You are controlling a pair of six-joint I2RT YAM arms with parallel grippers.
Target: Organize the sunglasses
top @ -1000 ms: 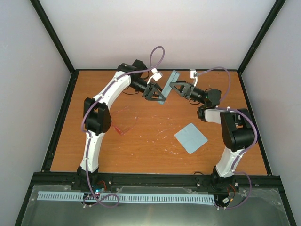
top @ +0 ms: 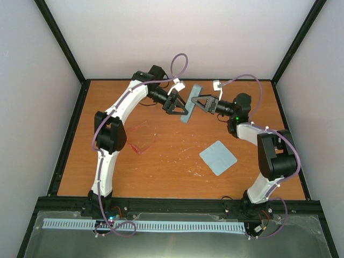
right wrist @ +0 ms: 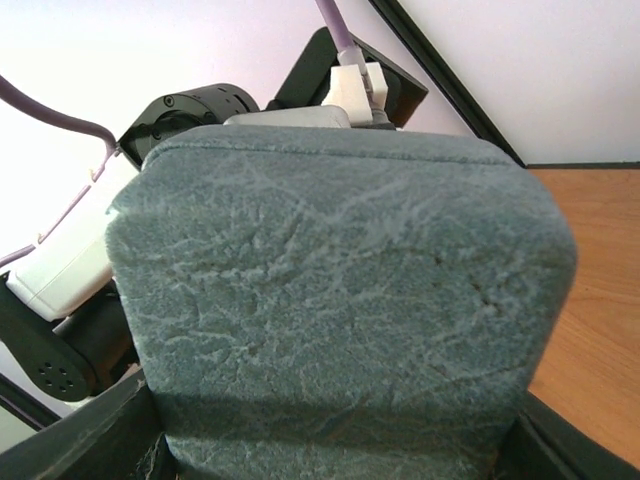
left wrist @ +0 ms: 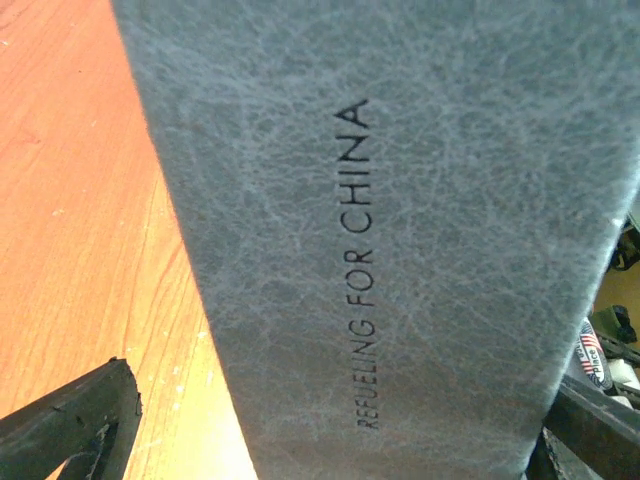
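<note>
A grey sunglasses case [top: 191, 102], printed "REFUELING FOR CHINA", is held upraised between the two arms at the back centre; it fills much of both wrist views. My right gripper [top: 200, 102] has its fingers around one part of the case [right wrist: 340, 290]. My left gripper [top: 177, 107] stands open at the case's other side, its fingers either side of it in the left wrist view. Red-framed sunglasses [top: 138, 145] lie on the wooden table [top: 161, 177], left of centre.
A light grey square cloth [top: 217, 157] lies right of centre on the table. The front middle of the table is clear. Dark frame rails and white walls enclose the workspace.
The case and my right gripper have shifted slightly toward the front and left since one second ago. The left arm is nearly still.
</note>
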